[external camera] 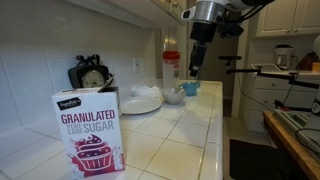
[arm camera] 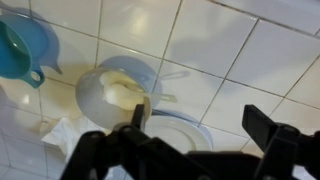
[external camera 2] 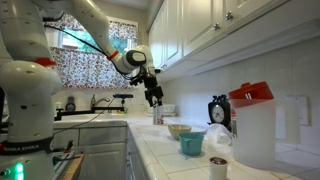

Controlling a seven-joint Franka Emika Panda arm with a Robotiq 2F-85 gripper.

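Note:
My gripper (external camera: pixel 195 74) hangs high over the tiled counter, clear of everything below it. Its two dark fingers stand wide apart at the bottom of the wrist view, so the gripper is open, with no object held between them. Below and to the left in that view is a bowl (arm camera: pixel 88 100) with something pale yellow inside and what looks like a utensil across its rim. A blue-teal mug (arm camera: pixel 38 42) sits at the upper left. A white plate (arm camera: pixel 178 130) shows partly behind the gripper.
A sugar box (external camera: pixel 93 135) stands nearest in exterior view 1. Along the wall are a black dial clock or scale (external camera 2: pixel 219 110) and a large red-lidded container (external camera 2: pixel 252 135). A small can (external camera 2: pixel 218 169) stands in front. Bare tiles (external camera: pixel 180 150) lie along the counter's open side.

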